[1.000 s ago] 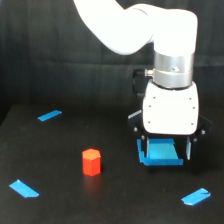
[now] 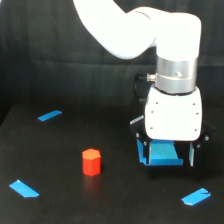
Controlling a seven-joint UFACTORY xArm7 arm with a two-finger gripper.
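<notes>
My gripper is at the right of the camera view, pointing down over a blue square piece on the dark table. Its dark fingers look spread apart, one toward each side of the blue piece, so it appears open. The white hand covers the back part of that piece. Whether the fingertips touch it or the table cannot be made out. To the left, well apart from the gripper, a red six-sided block stands on the table.
Blue strips lie flat on the table: one at the back left, another at the front left, and a third at the front right. Dark bare table surrounds the red block. A black curtain hangs behind.
The hand has shifted slightly right and a little lower over the blue square piece. The red block and the blue strips have stayed in place.
</notes>
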